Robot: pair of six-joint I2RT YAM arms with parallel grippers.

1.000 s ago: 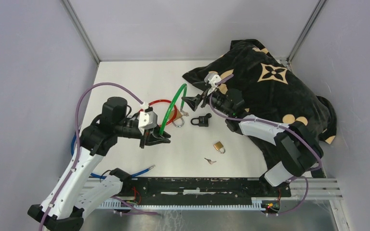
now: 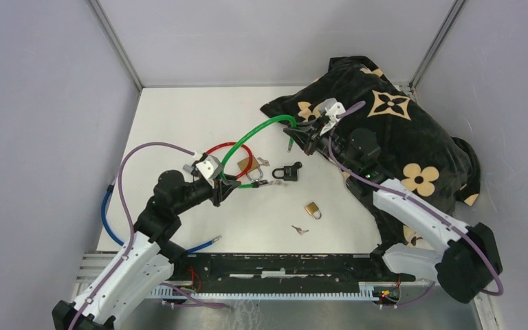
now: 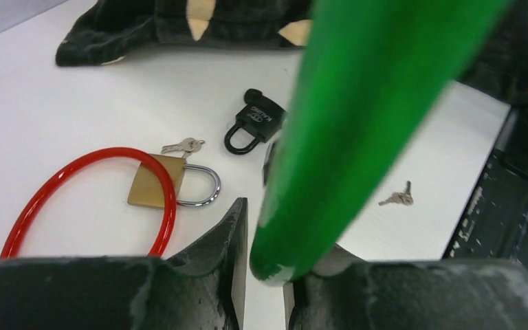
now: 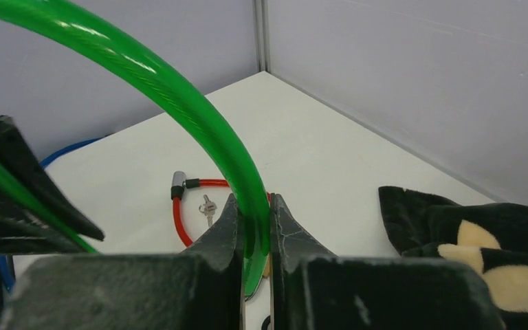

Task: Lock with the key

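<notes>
A green cable [image 2: 261, 127] arches between both grippers. My right gripper [image 2: 295, 137] is shut on it; in the right wrist view the cable [image 4: 252, 220] runs between its fingers. My left gripper [image 2: 229, 187] has its fingers apart, with the cable [image 3: 337, 158] passing over and between them; contact cannot be made out. One cable end with a dark lock fitting [image 2: 265, 183] pokes out right of the left gripper. Loose keys [image 3: 399, 199] lie on the table, near a small brass padlock [image 2: 312, 208]. More keys [image 3: 184, 146] lie beside a larger brass padlock [image 3: 150, 184].
A black padlock [image 2: 289, 172] lies mid-table. A red cable [image 3: 48, 192] loops across the larger brass padlock. A blue cable [image 2: 105, 213] lies along the left edge. Dark patterned cloth [image 2: 385, 124] covers the right side; the back left of the table is clear.
My right gripper has moved right and slightly down, carrying the green cable and widening its arch. The left gripper has moved slightly up, and the cable's fitted end now shows to its right.
</notes>
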